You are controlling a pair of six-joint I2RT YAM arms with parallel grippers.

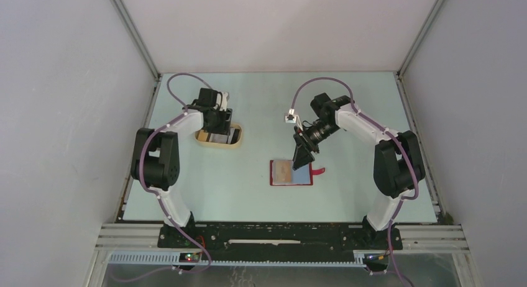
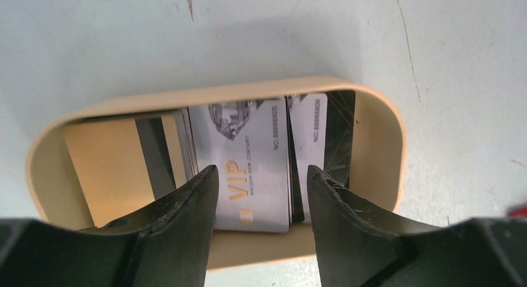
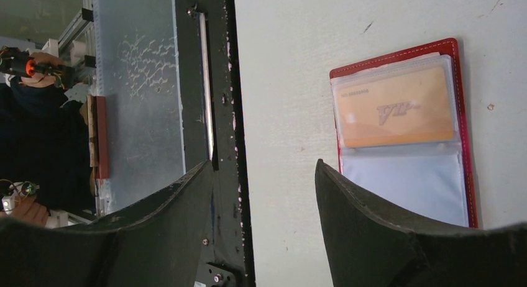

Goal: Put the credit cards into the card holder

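Under my left gripper, a tan oval tray [image 2: 398,138] holds several cards. A silver VIP card [image 2: 255,156] lies flat in its middle, below the gap between the left fingers, which stand apart and empty. Left of it are orange-tan cards [image 2: 112,166]; to the right, another silver card [image 2: 311,122] partly covers a black one [image 2: 340,132]. The red-edged card holder [image 3: 458,94] rests on the table, an orange card [image 3: 398,110] inside one clear pocket and the pocket beside it pale and empty-looking. Over the holder's edge hovers my right gripper [image 1: 302,161], open, nothing between its fingers.
A red tab [image 1: 319,171] sticks out from the holder's right side. The white table [image 1: 258,113] is bare between tray and holder. A dark rail [image 1: 267,237] runs along the table's front edge.
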